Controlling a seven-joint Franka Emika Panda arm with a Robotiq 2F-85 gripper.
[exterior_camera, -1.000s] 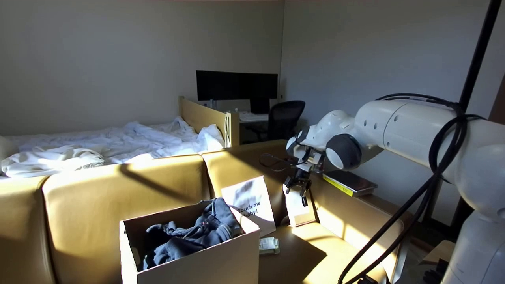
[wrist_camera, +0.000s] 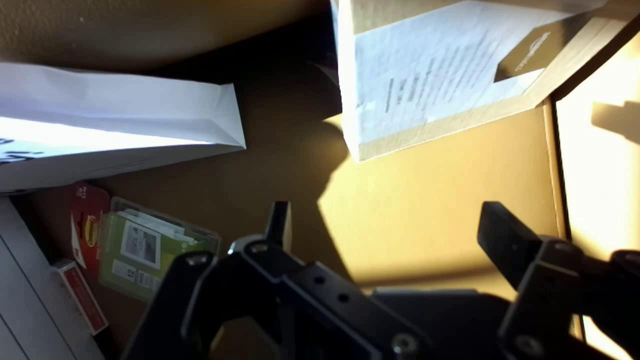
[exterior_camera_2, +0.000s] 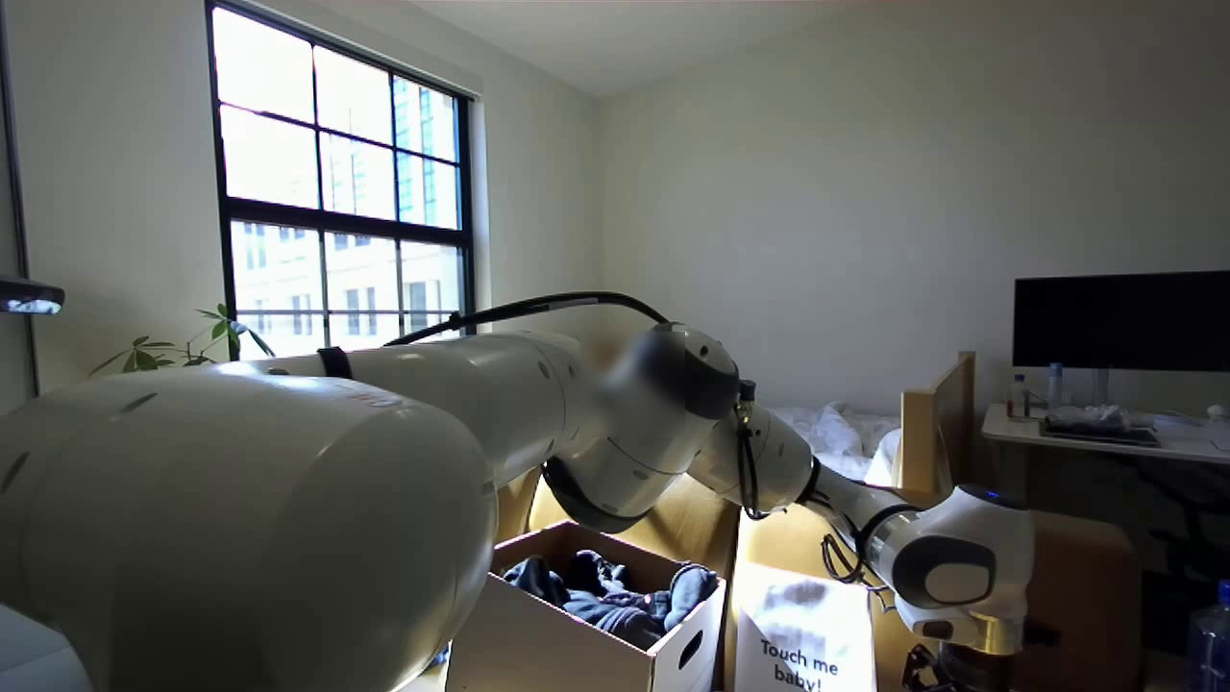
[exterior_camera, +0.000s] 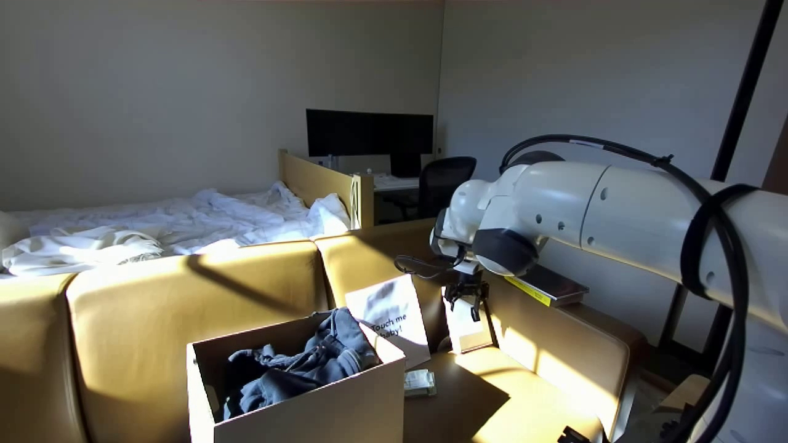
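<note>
In the wrist view my gripper is open, its two black fingers wide apart with nothing between them. Below it lies the tan sofa seat [wrist_camera: 420, 210], partly in sun and partly in shadow. A cardboard box with a white printed face [wrist_camera: 438, 72] stands beyond the fingertips, against the sofa's corner. To the left is a white paper bag [wrist_camera: 120, 114], which reads "Touch me baby!" in the exterior views. A clear green packet [wrist_camera: 141, 249] lies on the seat left of the gripper, beside a red card [wrist_camera: 89, 222]. Dark clothing [exterior_camera: 310, 362] fills a large open white box [exterior_camera: 310, 410].
A dark flat item with a yellow edge [exterior_camera: 550, 284] rests on the sofa's armrest behind the gripper. The sofa backrest [exterior_camera: 199, 303] runs along the back. A sunlit stretch of seat is bare.
The arm has swung and its elbow cable has shifted. The gripper has moved slightly and turned to point more straight down. The box, bag and packet have stayed put.
</note>
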